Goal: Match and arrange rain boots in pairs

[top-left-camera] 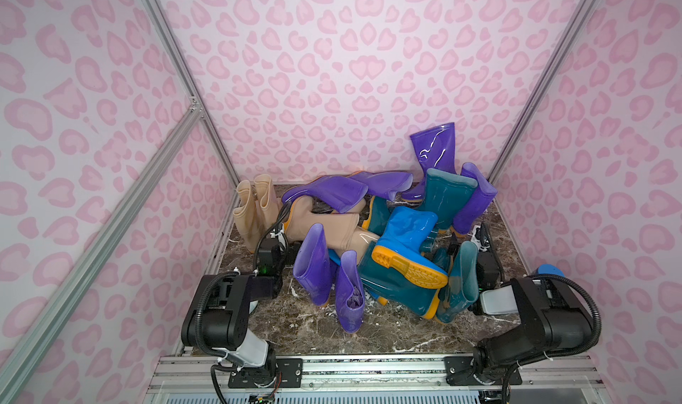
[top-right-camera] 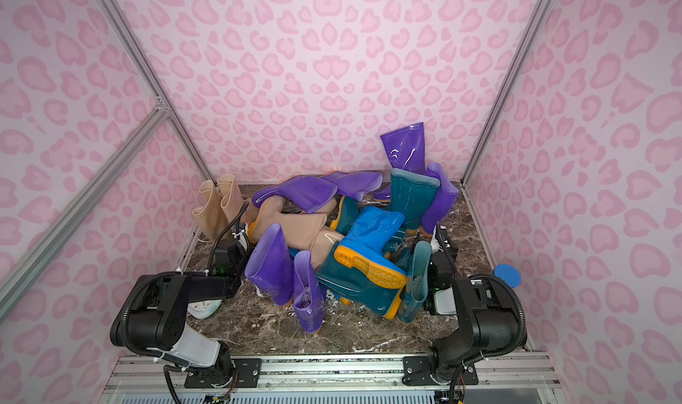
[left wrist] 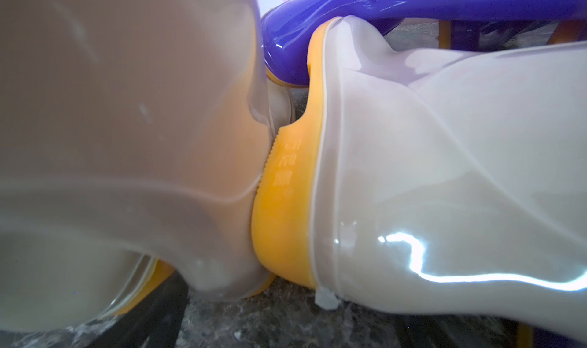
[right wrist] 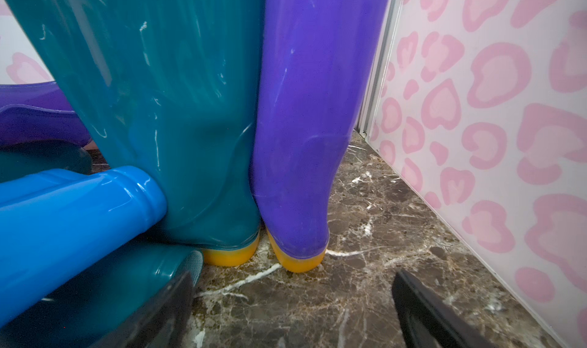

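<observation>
In the left wrist view my left gripper is open low above the floor, its dark fingers spread. Ahead of it lies a beige boot on its side, its yellow sole against another beige boot. Two beige boots stand at the far left. Open too, my right gripper has bare marble between its fingers. Beyond it a teal boot and a purple boot stand upright side by side. A blue boot lies on a teal boot mid-pile. Two purple boots stand front centre.
Purple boots lie along the back. Another purple boot stands at the back right, and a teal boot is beside my right arm. Free marble floor runs along the front.
</observation>
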